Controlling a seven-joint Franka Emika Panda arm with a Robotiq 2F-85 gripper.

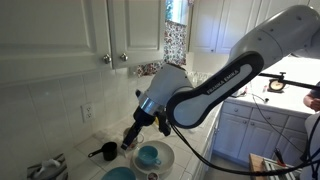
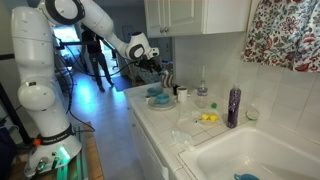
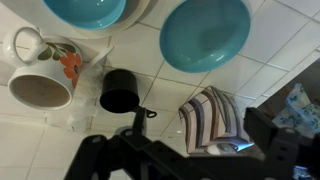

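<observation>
My gripper stands open above the counter, its dark fingers wide apart at the bottom of the wrist view, with nothing held. Between and beyond them lies a striped cloth [image 3: 208,118]. A small black pot [image 3: 120,90] with a short handle sits just left of the cloth. Farther left is a white mug with a red flower [image 3: 45,78]. One blue bowl [image 3: 205,35] lies toward the top right, and another blue dish [image 3: 85,8] is cut off by the top edge. In the second exterior view the gripper is too small and dark to make out its fingers.
A white plate [image 1: 180,158] holds a blue cup [image 1: 148,155]. The tiled wall and cabinet [image 1: 55,40] bound the space behind the arm. Bottles [image 2: 234,105] and a sink [image 2: 265,150] lie farther along the counter.
</observation>
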